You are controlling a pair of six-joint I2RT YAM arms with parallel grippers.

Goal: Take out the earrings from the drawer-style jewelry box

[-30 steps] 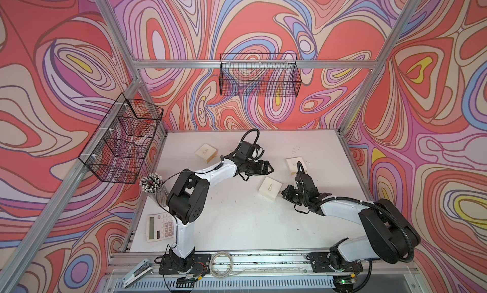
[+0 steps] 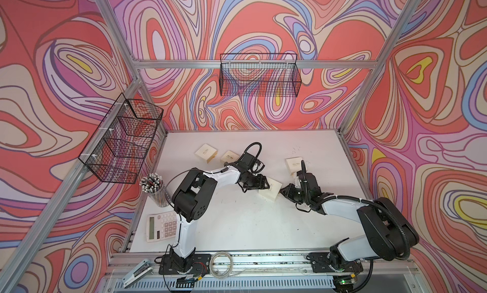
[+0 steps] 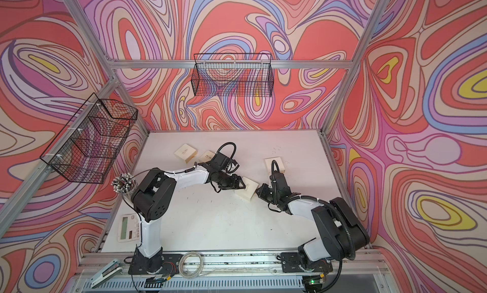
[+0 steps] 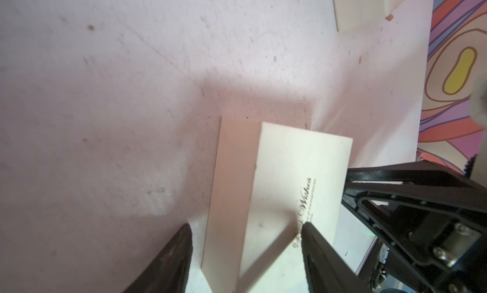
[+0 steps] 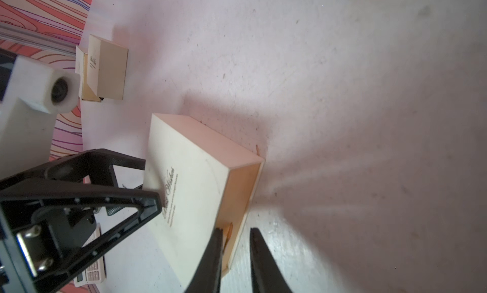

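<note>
In the middle of the table sits a cream drawer-style jewelry box (image 2: 274, 186) with dark lettering on top. Its tan drawer front (image 5: 240, 189) faces my right gripper, and a small brown pull tab (image 5: 229, 231) sticks out there. My left gripper is open over the box, one finger beside a side wall and the other above the lid. My right gripper is part open at the drawer front, its fingertips a narrow gap apart. One finger overlaps the tab in the right wrist view; whether they touch cannot be told. No earrings show.
Similar cream boxes stand at the back left (image 2: 206, 152), behind the left arm (image 2: 229, 157) and at the back right (image 2: 294, 164). A cup of dark sticks (image 2: 159, 194) and a calculator (image 2: 161, 226) occupy the left edge. The front middle of the table is clear.
My left gripper has come forward and down from behind the box to over it. The box has barely moved.
</note>
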